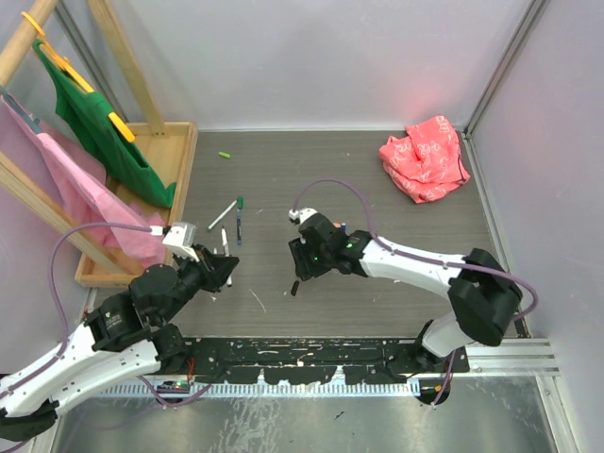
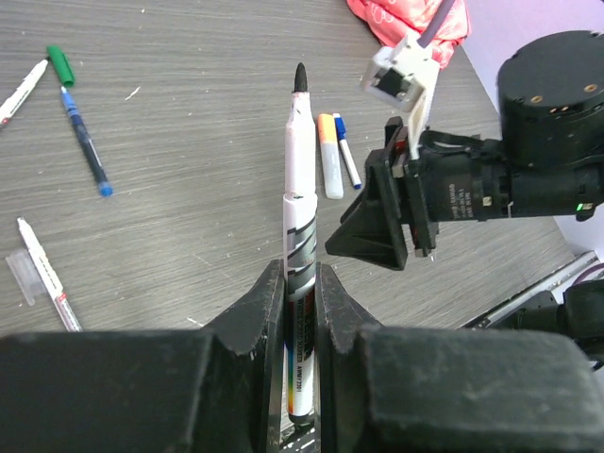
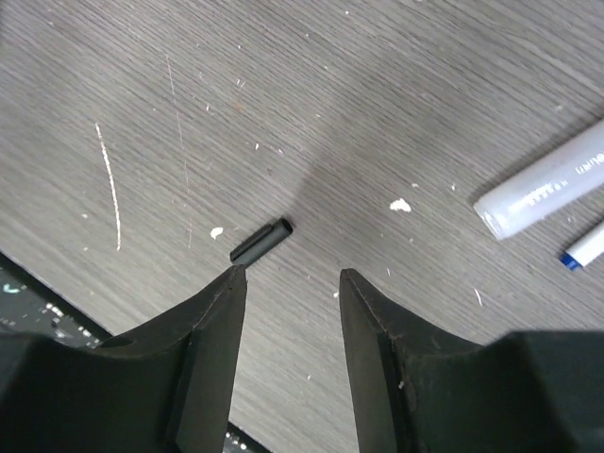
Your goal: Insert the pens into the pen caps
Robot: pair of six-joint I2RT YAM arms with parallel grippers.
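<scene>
A white pen (image 2: 300,217) with a bare black tip stands upright in the left wrist view, and my left gripper is shut on its barrel. On the table lies a small black cap (image 3: 261,242), its open end facing up and right in the right wrist view. My right gripper hangs above the table with its fingers parted and nothing between them; the cap is just beyond the left fingertip. A blue pen (image 2: 87,142), a green cap (image 2: 60,65) and another white pen (image 2: 47,272) lie to the left.
Near the right gripper are an orange-ended marker (image 2: 329,159) and a small blue-ended pen (image 2: 347,151). A light green cap (image 1: 225,155) lies toward the back. A red cloth bundle (image 1: 425,159) sits back right, and a wooden rack (image 1: 189,160) stands left. Mid-table is mostly clear.
</scene>
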